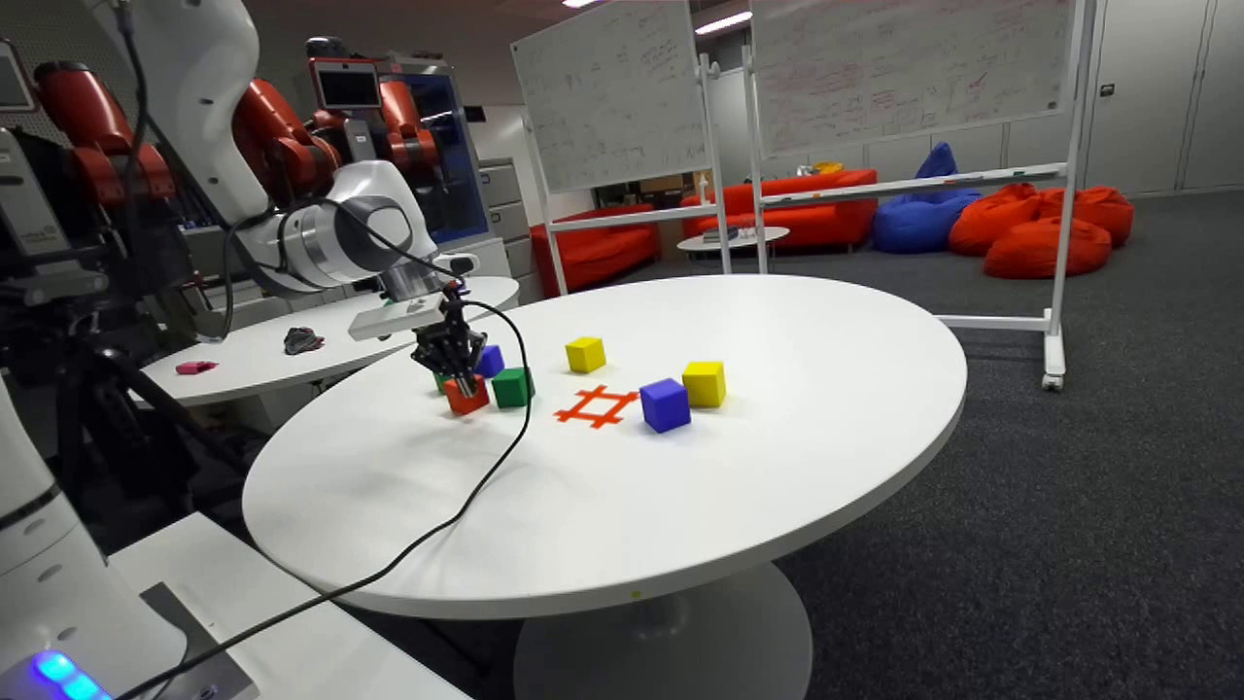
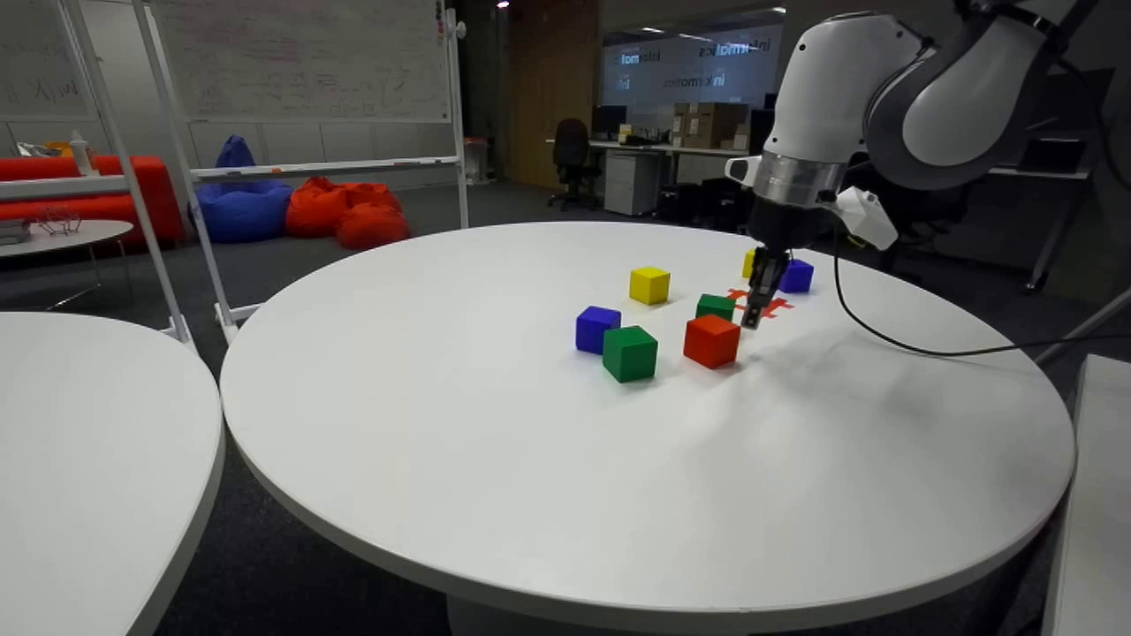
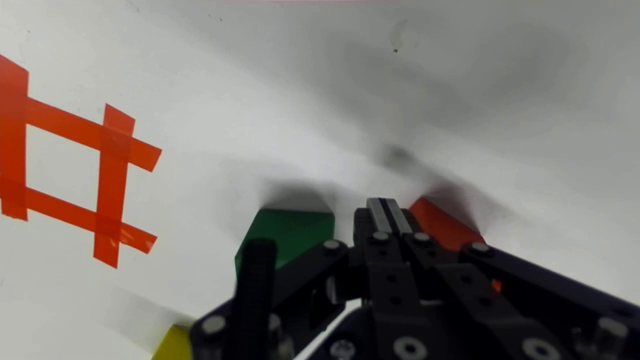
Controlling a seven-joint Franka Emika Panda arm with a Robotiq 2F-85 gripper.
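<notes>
My gripper is shut, its two fingertips pressed together with nothing between them. It points down low over the white table, close to a red cube point(image 2: 711, 341). In the wrist view the red cube point(image 3: 441, 223) shows just right of the fingertips, partly hidden by the gripper. A green cube point(image 3: 291, 234) lies to their left, also partly covered. In exterior view 1 the fingertips overlap the red cube point(image 1: 467, 398), and the near green cube point(image 1: 510, 387) sits beside it. Whether the fingers touch the red cube I cannot tell.
An orange-red tape square point(image 1: 597, 406) marks the table. Beyond it stand a blue cube point(image 1: 665, 406) and a yellow cube point(image 1: 705, 383). Another yellow cube point(image 2: 649, 285), blue cube point(image 2: 598, 329) and green cube point(image 2: 630, 354) lie around. A black cable point(image 1: 490, 472) hangs across the table. The table's front is clear.
</notes>
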